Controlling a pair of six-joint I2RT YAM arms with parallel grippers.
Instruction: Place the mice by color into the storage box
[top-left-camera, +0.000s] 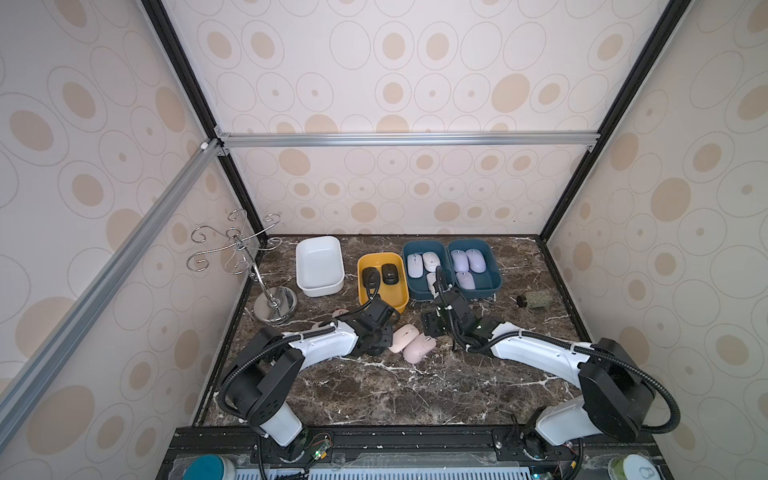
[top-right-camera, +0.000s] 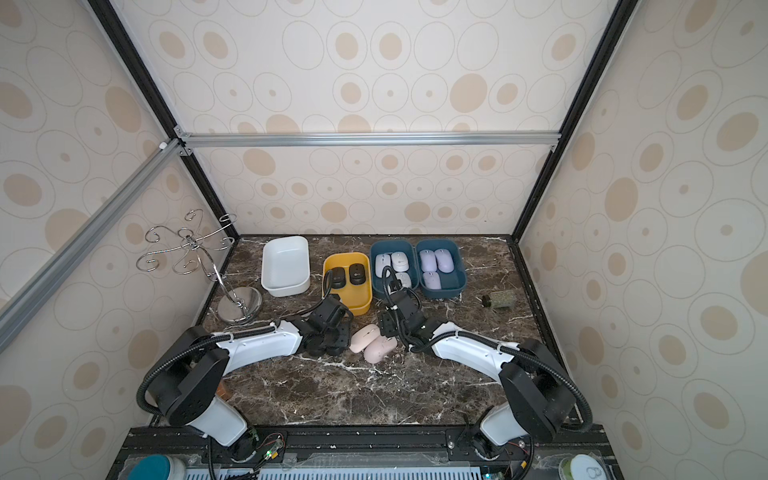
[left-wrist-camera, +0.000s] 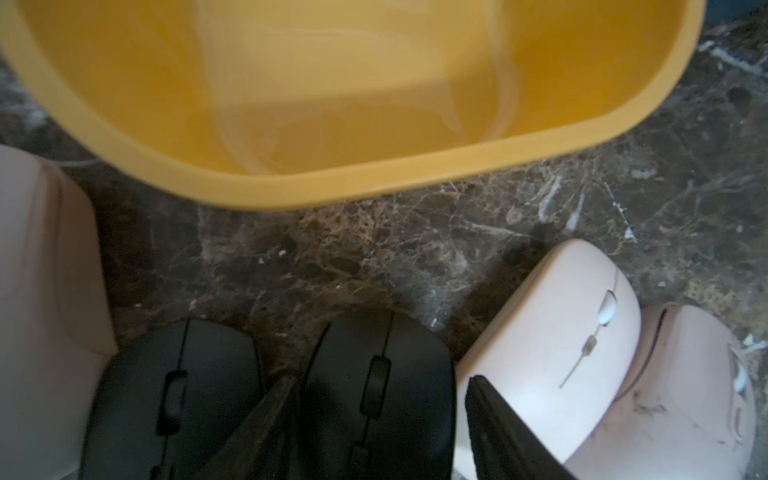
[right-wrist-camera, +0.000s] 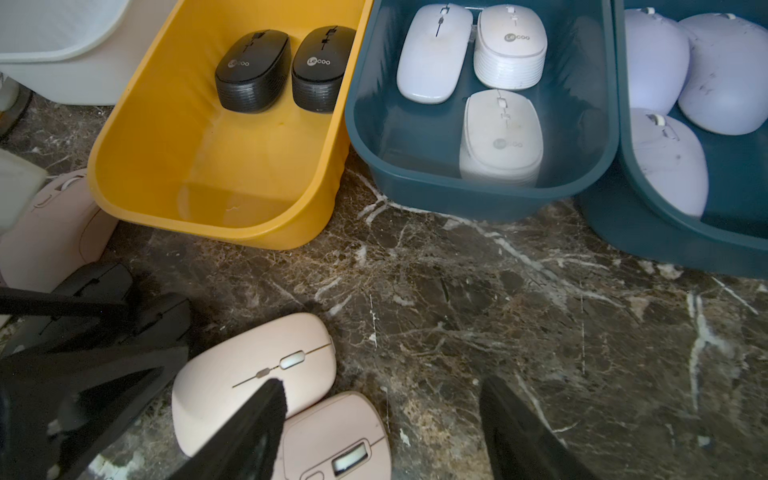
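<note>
Two black mice lie on the marble table in front of the yellow box (left-wrist-camera: 360, 180). My left gripper is part open, its fingers close along both sides of one black mouse (left-wrist-camera: 384, 352); the other black mouse (left-wrist-camera: 180, 384) lies just left of it. A pale pink mouse (left-wrist-camera: 552, 352) and a duller pink one (left-wrist-camera: 680, 400) lie side by side to the right. At the far left is another pink mouse (left-wrist-camera: 40, 304). My right gripper stands wide open beside the pink pair, nothing held between its fingers.
Two black mice sit inside the yellow box. One blue box (right-wrist-camera: 488, 204) holds three white mice, and the neighbouring blue box (right-wrist-camera: 688, 244) three lilac ones. An empty white box (top-left-camera: 320, 288) and a metal stand (top-left-camera: 274, 306) are at left. The table's right side is mostly clear.
</note>
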